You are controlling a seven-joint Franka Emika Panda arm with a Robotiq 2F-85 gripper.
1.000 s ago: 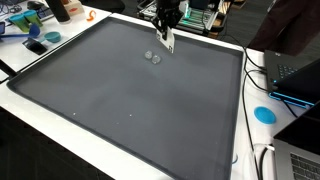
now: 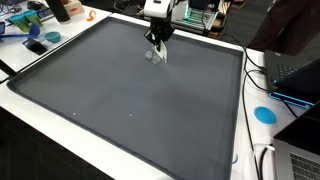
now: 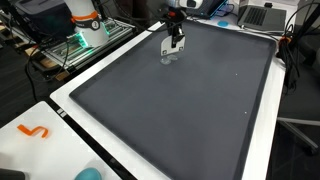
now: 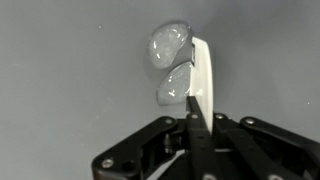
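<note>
A thin white flat piece [image 4: 201, 72] stands on edge between the fingers of my gripper, which is shut on it in the wrist view. In exterior view 2 the same white piece [image 3: 173, 46] hangs below the gripper [image 3: 175, 31], its broad face showing. Two clear, rounded discs [image 4: 169, 44] lie on the dark grey board [image 4: 80, 90], close along the left side of the piece. From exterior view 1 the gripper [image 2: 158, 39] is at the board's far edge, with the discs [image 2: 151, 55] just below it. Whether the piece touches the discs or board, I cannot tell.
Most of the board [image 2: 130, 105] is bare. A blue round lid [image 2: 265, 115] and laptops [image 2: 297, 80] stand off its right side. Blue-green containers [image 2: 36, 46] are at the far left, and an orange item [image 3: 33, 130] lies on the white table.
My gripper and the white piece have come down, staying just right of the clear discs. The discs stay about where they were.
</note>
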